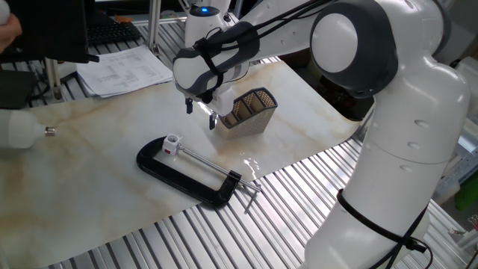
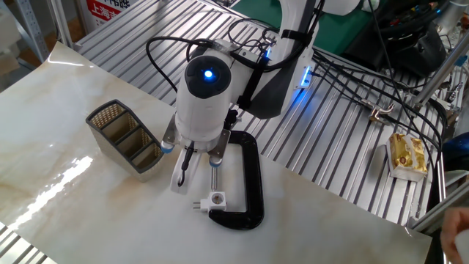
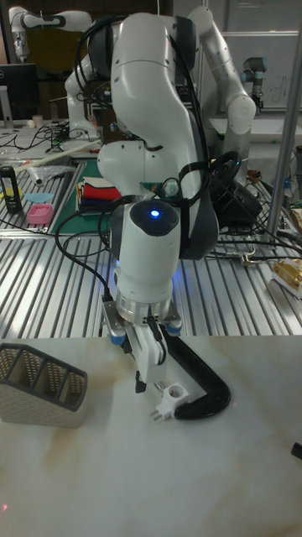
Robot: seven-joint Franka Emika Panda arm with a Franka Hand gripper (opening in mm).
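Note:
My gripper hangs over the marbled sheet with its two dark fingertips apart, and nothing shows between them. A black C-clamp with a metal screw lies on its side, below and in front of the gripper in exterior view 1. At the clamp's jaw end sits a small white plug with metal prongs; whether the clamp grips it, I cannot tell. Beside the gripper stands a beige mesh organizer with dark-rimmed compartments that look empty. A white bulb with a metal screw base lies at the left edge.
Papers and a keyboard lie behind the sheet. A person's hand with a white object is at the upper left. A gold-and-white box rests on the slatted table. Much of the marbled sheet is bare.

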